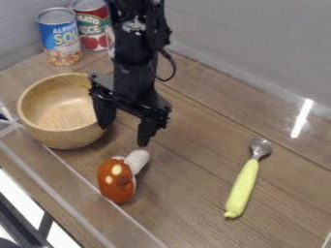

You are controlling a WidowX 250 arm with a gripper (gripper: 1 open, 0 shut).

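My black gripper [130, 121] hangs low over the table, its fingers spread open beside the right rim of a tan bowl [46, 105]. Just below and in front of it lies a toy mushroom [116, 180] with an orange-red, white-spotted cap and a pale stem. Nothing shows between the fingers.
A yellow-green handled utensil [242, 186] lies at the right. Two cans, an Alphabet soup [61, 37] and a red-labelled one [95, 21], stand at the back left. The wooden table [226, 116] is clear in the middle, with a wall behind.
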